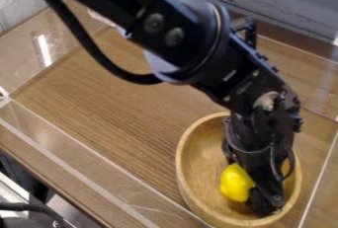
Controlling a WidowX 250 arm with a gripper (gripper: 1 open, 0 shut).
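A tan bowl (201, 178) sits at the lower right of the camera view. My black gripper (254, 178) reaches down into it at its right side, over a yellow object (236, 183) lying in the bowl. The fingertips are largely hidden around the object, so whether they grip it cannot be told.
The wooden counter (113, 123) is clear to the left and behind the bowl. A pale wall (291, 5) runs along the back. Dark cables lie at the lower left edge.
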